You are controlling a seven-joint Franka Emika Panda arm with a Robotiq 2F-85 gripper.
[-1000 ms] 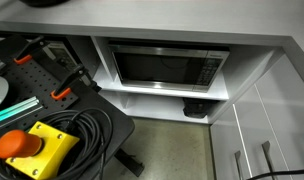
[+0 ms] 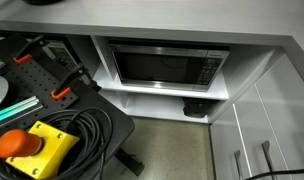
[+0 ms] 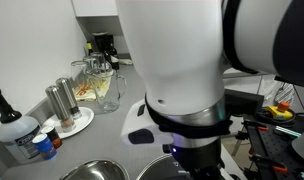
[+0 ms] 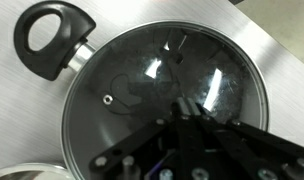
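Observation:
A pan (image 4: 92, 130) with a black handle (image 4: 54, 38) fills most of the wrist view. Its round top is dark and glossy inside a metal rim; whether this is a glass lid or the pan's inside, I cannot tell. Over the pan my gripper points down at its middle, shut, with nothing showing between its fingers. How far apart gripper and pan are is unclear. In exterior view 2 the arm's white body covers much of the scene, and only part of the pan (image 3: 157, 172) shows beneath it.
Beside the pan stands a metal bowl (image 3: 97, 171). Farther back are a glass pitcher (image 3: 108, 92), spice jars (image 3: 43, 146), a plate with shakers (image 3: 76, 126) and a coffee maker (image 3: 104, 45). A microwave (image 2: 167, 66) sits on the shelf below the counter (image 2: 192, 20).

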